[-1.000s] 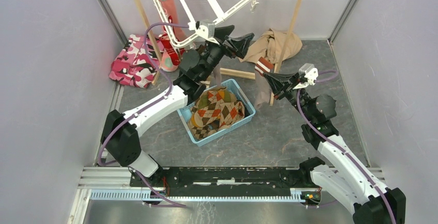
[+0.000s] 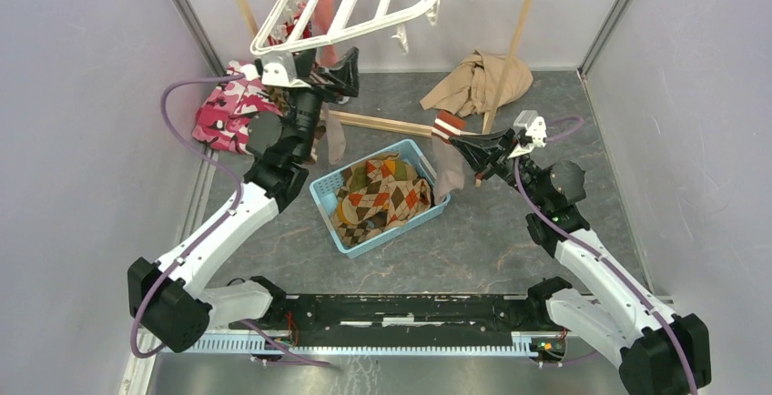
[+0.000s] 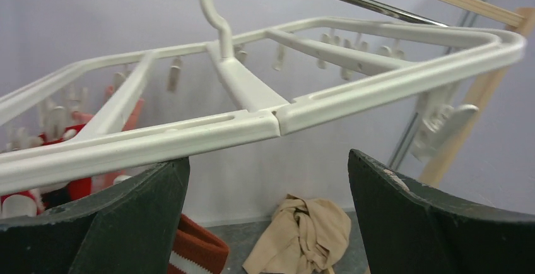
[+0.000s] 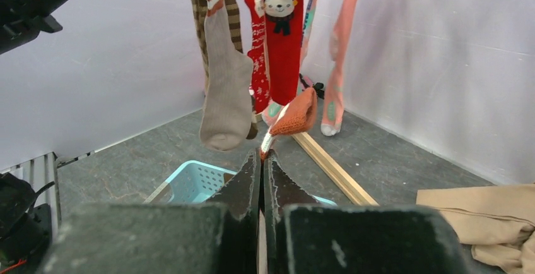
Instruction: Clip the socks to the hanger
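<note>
The white hanger (image 2: 346, 33) hangs at the top of the top view, and its frame crosses the left wrist view just above the fingers. My left gripper (image 2: 344, 75) is at its near edge, open, fingers wide apart. A grey sock with an orange striped cuff (image 4: 224, 78) hangs near that arm in the right wrist view; its upper end is cut off. An orange knitted cuff (image 3: 199, 249) shows beside my left finger. My right gripper is shut on the cuff of a matching grey sock (image 2: 448, 172), which dangles below its tips.
Red socks (image 4: 284, 43) and a pink sock (image 4: 344, 53) hang from the hanger's left part. Below stands a blue basket (image 2: 320, 197) holding patterned cloth. Tan cloth (image 2: 478, 86) and a pink camouflage bag (image 2: 232, 108) lie on the floor. A bare clip (image 3: 435, 125) is at the hanger's right.
My left gripper has moved left and a little downward in the top view. The hanger has swung left and turned. The right gripper has shifted slightly left with its sock.
</note>
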